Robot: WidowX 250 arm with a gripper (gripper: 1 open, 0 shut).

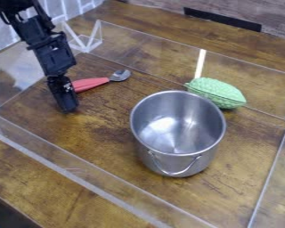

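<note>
The black gripper [65,100] is low over the wooden table at the left, its tip down by a red-handled tool [90,85] with a metal head, which lies flat just behind and right of it. The fingers look closed, with nothing visible between them, though their tips are dark and small. A steel pot [177,134] with a wire handle stands at the centre right. A green bumpy soft object [216,93] lies behind the pot.
Clear acrylic walls [228,69] border the work area on the sides. A white strip [199,64] lies near the back. The wooden surface [109,156] is otherwise free left of and in front of the pot.
</note>
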